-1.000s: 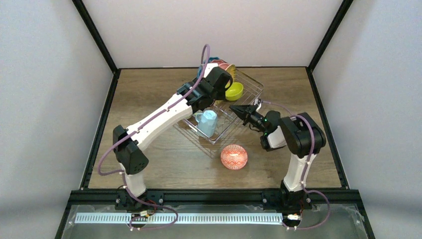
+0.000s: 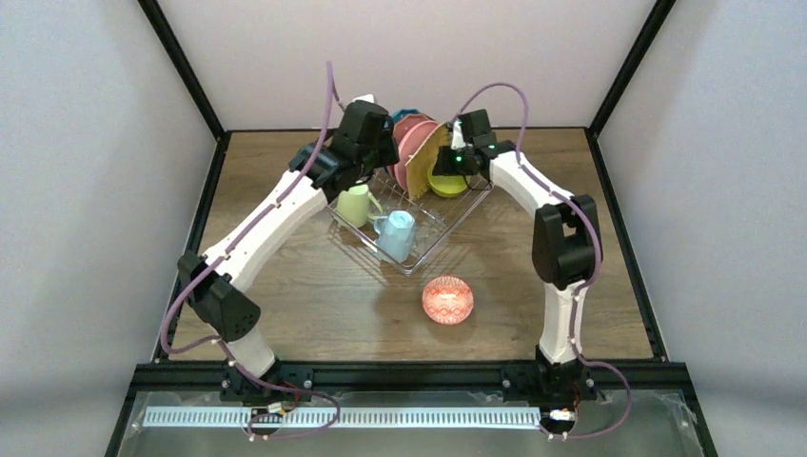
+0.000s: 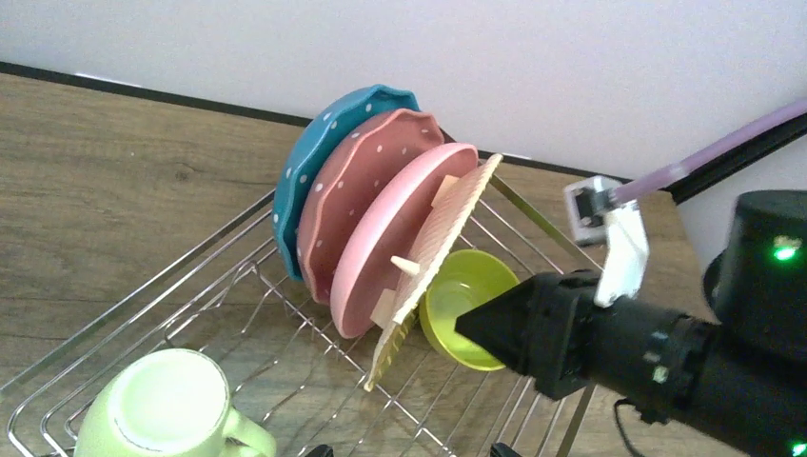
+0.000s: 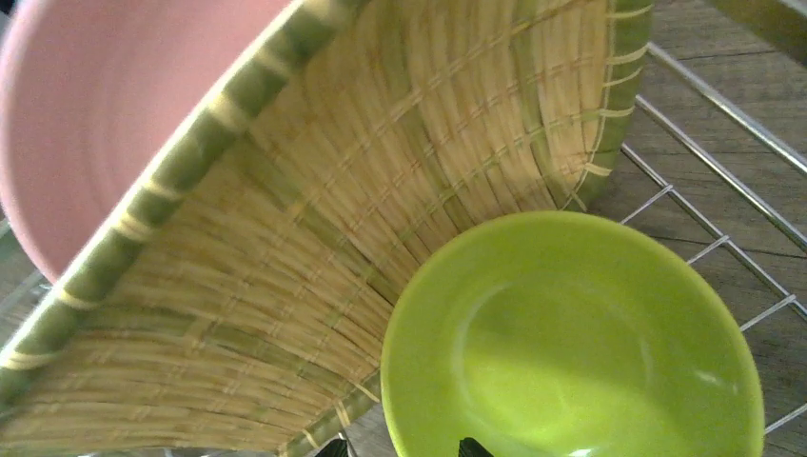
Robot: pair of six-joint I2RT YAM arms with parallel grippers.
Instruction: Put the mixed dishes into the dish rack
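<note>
Inside the wire dish rack (image 2: 409,269) stand a blue plate (image 3: 314,157), a pink scalloped plate (image 3: 333,195), a smooth pink plate (image 3: 385,233) and a woven tray (image 3: 442,233), all on edge. A green bowl (image 4: 561,333) lies against the tray, its inside facing up. Just above that bowl, my right gripper is open and empty. My left gripper hangs over the rack, open with nothing between its fingers. A green mug (image 3: 171,405) and a blue mug (image 2: 396,235) rest upside down in the front part. Outside the rack sits a red patterned bowl (image 2: 447,300).
Both arms reach over the rack, the right gripper close to the tray's edge. Bare wooden table (image 2: 314,305) surrounds the rack on the left, right and front.
My right arm has swung from the rack's right side to its back, over the green bowl. My left arm has moved left, uncovering the plates and the green mug. The green bowl has shifted slightly.
</note>
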